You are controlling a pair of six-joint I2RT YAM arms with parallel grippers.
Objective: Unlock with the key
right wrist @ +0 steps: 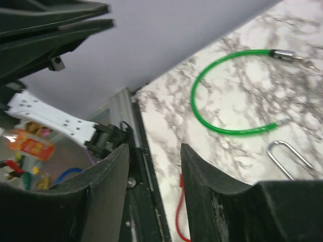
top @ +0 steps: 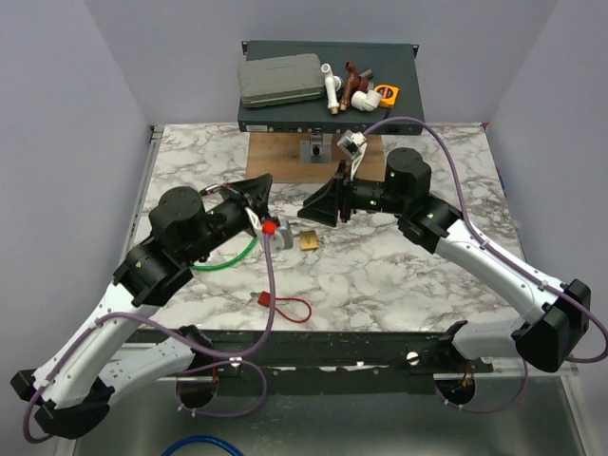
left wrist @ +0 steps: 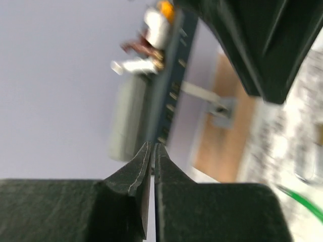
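Observation:
My left gripper (top: 258,195) reaches toward the board; in the left wrist view its fingers (left wrist: 217,212) meet, nothing between them. My right gripper (top: 325,204) hangs over the middle, its fingers apart in the right wrist view, nothing held. A brass padlock (top: 309,240) lies below them. A red-looped key tag (top: 265,298) lies near the front edge, its loop also low in the right wrist view. A green loop (right wrist: 222,128) with a metal end lies at the left, and a U-shaped shackle (right wrist: 280,151) near it.
A wooden board (top: 266,157) with a bracket stands at the back, below a dark shelf (top: 275,119) holding a grey case and pipe fittings. The marble table's right side is clear.

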